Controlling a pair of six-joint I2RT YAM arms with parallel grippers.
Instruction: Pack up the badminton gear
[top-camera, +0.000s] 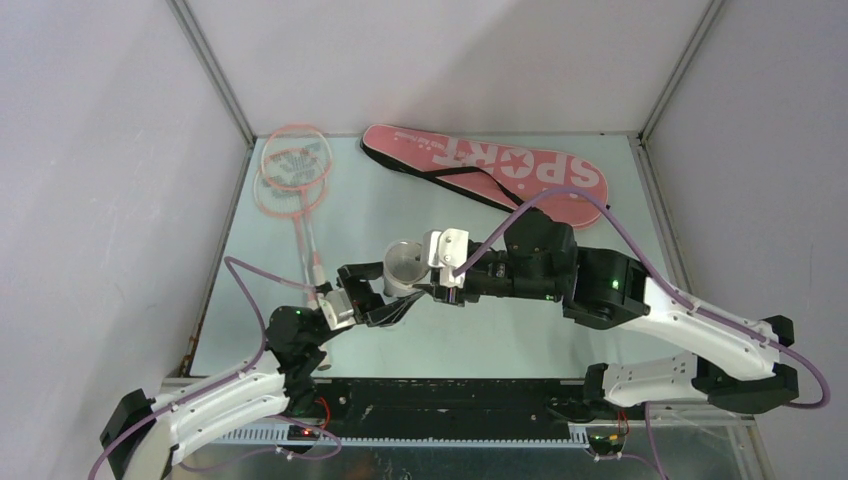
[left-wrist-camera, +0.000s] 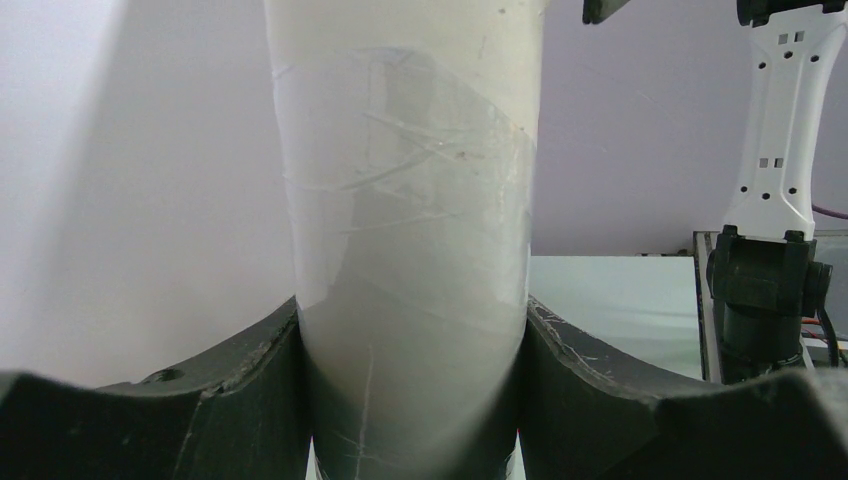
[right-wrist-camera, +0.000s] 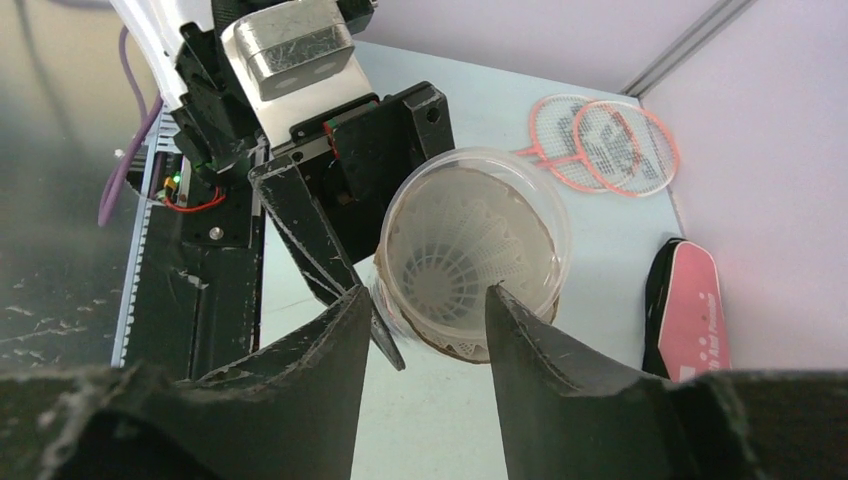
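Observation:
A translucent white shuttlecock tube (top-camera: 404, 262) stands upright near mid-table, my left gripper (top-camera: 388, 285) shut on it; in the left wrist view the tube (left-wrist-camera: 405, 200) fills the middle between the fingers. My right gripper is at the tube's top rim, fingers apart either side of the open end, where a shuttlecock shows inside. Two pink rackets (top-camera: 298, 170) lie crossed at the left, handles toward the front under the left arm. A pink SPORT bag (top-camera: 530, 168) with a black strap lies along the back.
The white table (top-camera: 450, 350) is otherwise clear in the middle and front right. Walls close in the back and both sides; a dark metal rail (top-camera: 450, 405) runs along the front edge.

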